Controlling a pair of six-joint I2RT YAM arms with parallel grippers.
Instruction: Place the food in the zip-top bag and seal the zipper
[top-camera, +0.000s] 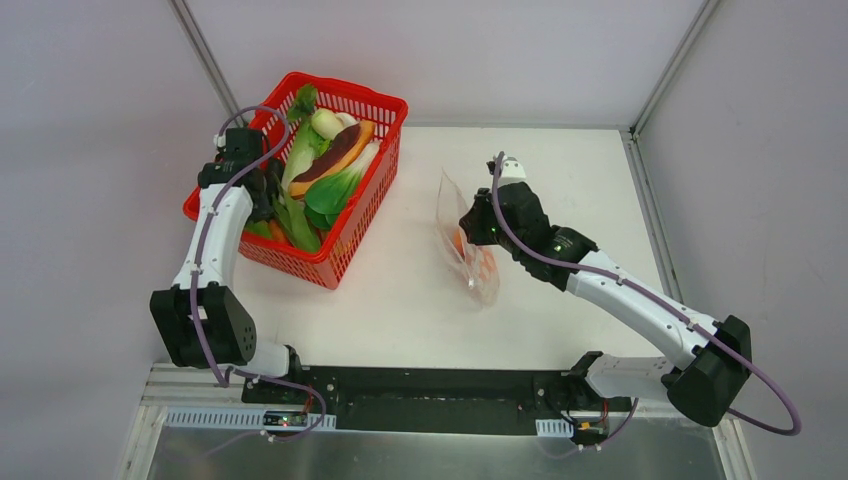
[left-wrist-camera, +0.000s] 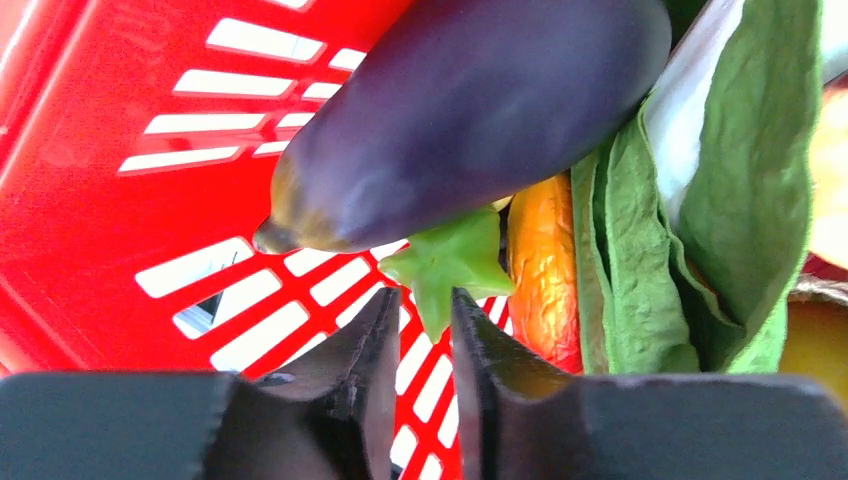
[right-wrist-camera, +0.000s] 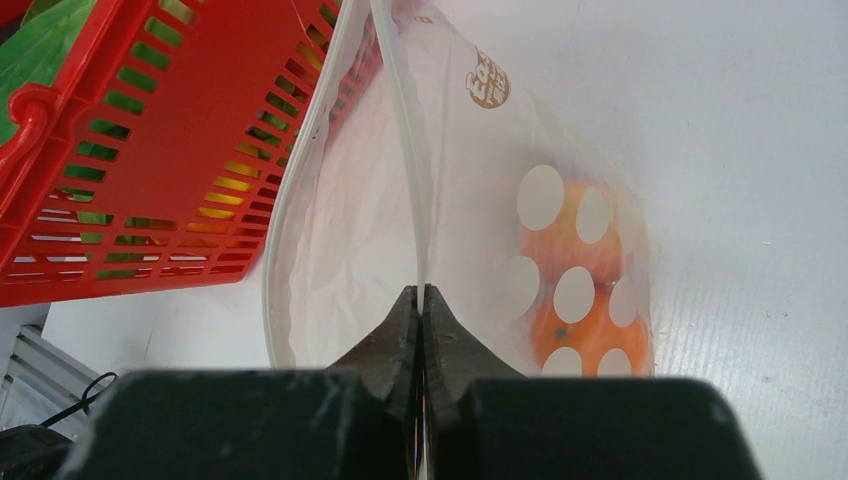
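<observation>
The clear zip top bag (right-wrist-camera: 470, 170) stands on the table with its mouth parted and orange food (right-wrist-camera: 575, 270) low inside. My right gripper is shut on one edge of the bag's mouth. Over the red basket, my left gripper is part open with a narrow gap and nothing held. Just beyond its fingertips lies a green star-shaped piece (left-wrist-camera: 455, 262), low in the basket. A dark eggplant (left-wrist-camera: 480, 110) lies above it in the left wrist view, and an orange carrot-like piece (left-wrist-camera: 543, 270) is to its right.
The red basket (top-camera: 355, 235) at the back left holds several vegetables, among them bok choy (top-camera: 340, 190) and a papaya-like slice (top-camera: 338, 160). Bare table (top-camera: 380, 320) lies between basket and bag, and right of the bag.
</observation>
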